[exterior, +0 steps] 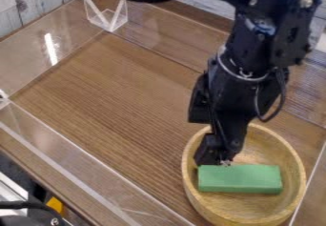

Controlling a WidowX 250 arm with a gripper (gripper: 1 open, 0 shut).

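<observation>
My black gripper [218,146] reaches down over the back left part of a round wooden bowl [291,152], its lower end inside the rim. A green rectangular block [239,179] lies in the bowl, just in front of the gripper's lower end. The fingers are dark and partly overlap, so their spacing is hard to see; nothing shows held between them.
The wooden work surface [102,96] is clear to the left. Clear plastic walls edge it, with a clear V-shaped piece [109,15] at the back left.
</observation>
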